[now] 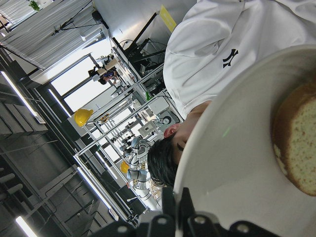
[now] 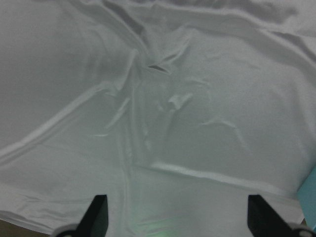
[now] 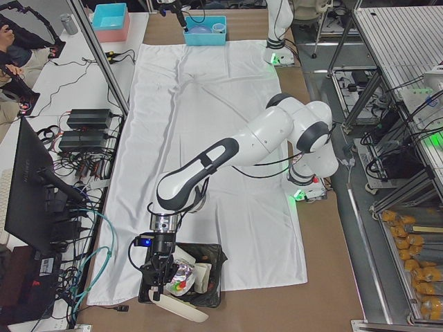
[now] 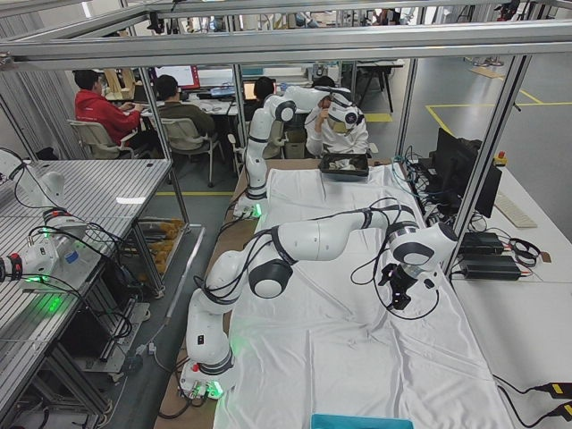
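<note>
My left gripper is shut on the rim of a white bowl [image 1: 227,163] that holds a round slice of bread [image 1: 301,138]. In the camera left view this gripper [image 3: 158,283] is over the black bin [image 3: 214,277], with a pale rim [image 3: 187,311] jutting below it. Inside the bin are a foil-like packet [image 3: 181,277] and pale items. My right gripper is open above the white cloth, nothing between its fingers.
A blue bin [image 3: 205,38] stands at the table's far end, with cups in it. The white cloth [image 3: 214,90] between the bins is clear. A monitor and cables line one side. A seated person in white is close beyond the black bin.
</note>
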